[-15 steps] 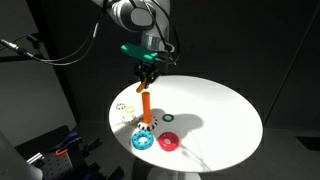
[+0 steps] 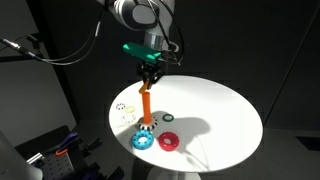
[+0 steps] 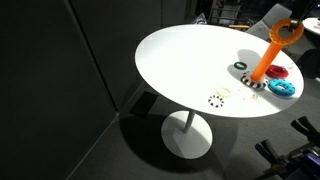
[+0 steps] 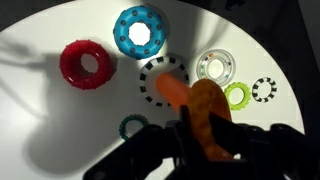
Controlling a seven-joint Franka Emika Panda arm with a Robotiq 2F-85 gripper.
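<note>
An orange ring (image 2: 145,86) is pinched in my gripper, which is shut on its edge. Straight up from the table stands an orange post (image 2: 147,106), its foot in a black-and-white ring-shaped base (image 4: 152,88). In exterior view 2 the ring (image 3: 289,30) is tipped with its hole facing the camera, its lower edge overlapping the top of the post (image 3: 267,60). Whether ring and post touch cannot be told, and the ring does not look threaded down the post. From the wrist, the ring hides part of the post.
On the white round table (image 2: 220,115), a blue ring (image 4: 139,32) and a red ring (image 4: 87,64) lie near the post. A dark green ring (image 4: 132,126), a clear ring (image 4: 215,66), a yellow-green ring (image 4: 238,96) and a small black-and-white ring (image 4: 264,89) surround it. Much tabletop is free.
The orange ring and my gripper have shifted slightly right in exterior view 1, from left of the post's top to over it. The post and loose rings have stayed put.
</note>
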